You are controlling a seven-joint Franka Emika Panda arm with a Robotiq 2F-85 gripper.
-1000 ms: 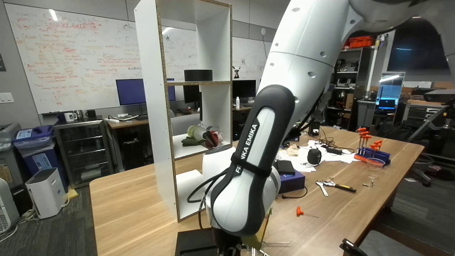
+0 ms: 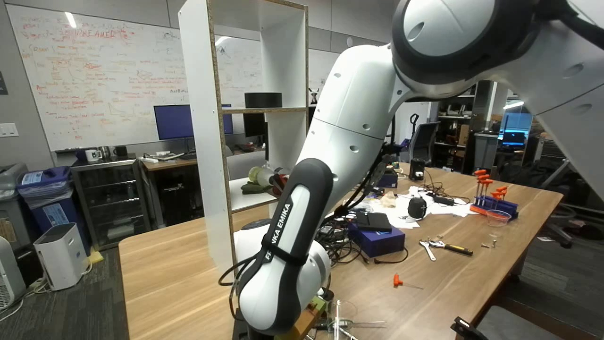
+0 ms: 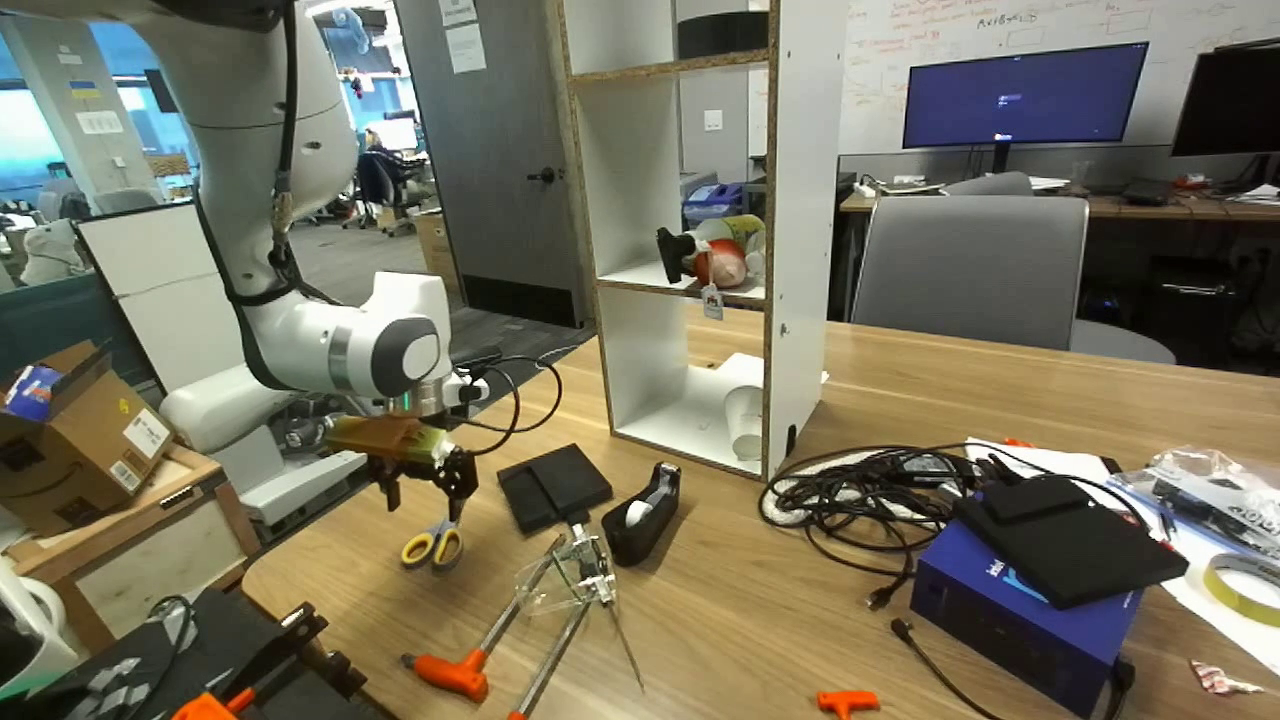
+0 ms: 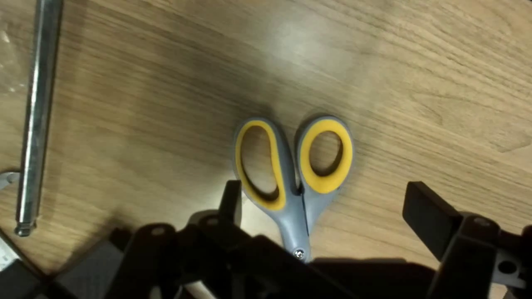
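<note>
A pair of scissors with grey handles and yellow finger loops lies flat on the wooden table in the wrist view, its blades hidden under the gripper. My gripper is open above it, one finger on each side of the handles, and nothing is held. In exterior view 2 the gripper hangs over the table's near left corner, just above the yellow loops of the scissors. Exterior view 1 has the arm in front, and neither fingers nor scissors can be made out there.
Near the gripper lie a black flat box, a black tape dispenser and an orange-handled tool. A white shelf unit stands behind. Cables and a blue box occupy the table's right side.
In exterior view 1 the arm has swung left and lowered a little. The black flat box and lower shelf, visible before, are now largely behind it.
</note>
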